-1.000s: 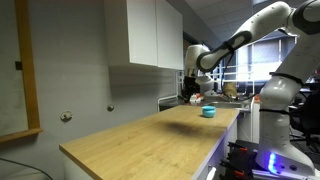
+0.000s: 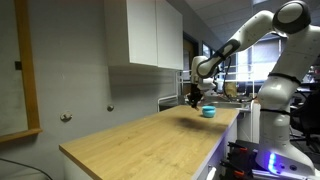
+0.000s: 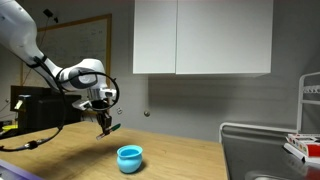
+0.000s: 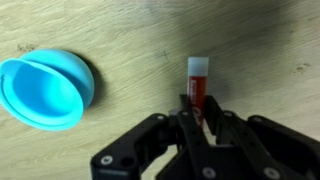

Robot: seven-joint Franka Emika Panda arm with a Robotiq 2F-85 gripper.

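A slim red stick with a white end (image 4: pixel 198 68), perhaps a marker, juts out from between the fingertips in the wrist view. My gripper is shut on it, above the wooden tabletop. To the left of it in that view sits a round blue bowl (image 4: pixel 65 72), apart from the stick. Exterior view 2 has the gripper (image 3: pixel 105 128) to the left of the bowl (image 3: pixel 130 160) and higher than it. In exterior view 1 the bowl (image 2: pixel 208 112) stands near the far right end of the table, with the gripper (image 2: pixel 195 101) close by. Nothing lies inside the bowl.
The long wooden table (image 2: pixel 130 148) is mostly bare. White cabinets (image 3: pixel 205 45) hang on the wall above it. A white wire rack (image 3: pixel 262 130) stands to the right in exterior view 2.
The arm has swung to the right in exterior view 1, and the gripper is slightly lower and closer to the bowl. The bowl has stayed in place.
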